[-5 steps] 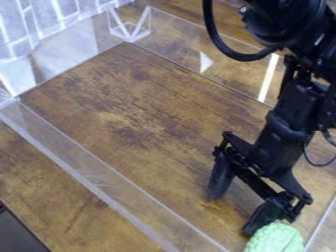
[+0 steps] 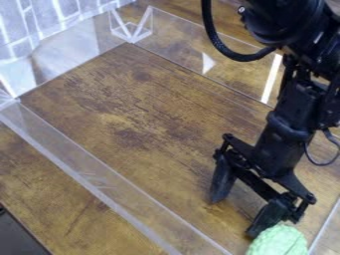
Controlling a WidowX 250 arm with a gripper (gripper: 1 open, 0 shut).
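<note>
My black gripper (image 2: 242, 204) hangs low over the wooden floor on the right side of the camera view, its fingers spread apart with nothing visible between them. A pale green, textured object (image 2: 276, 242) lies at the bottom edge, right beside the nearer finger and partly cut off by the frame. Whether that finger touches it, I cannot tell.
Clear plastic walls (image 2: 99, 179) enclose the wooden area (image 2: 133, 110), which is bare across its left and middle. A white rippled cloth or curtain (image 2: 30, 25) is at the top left, and a dark edge shows at the lower left.
</note>
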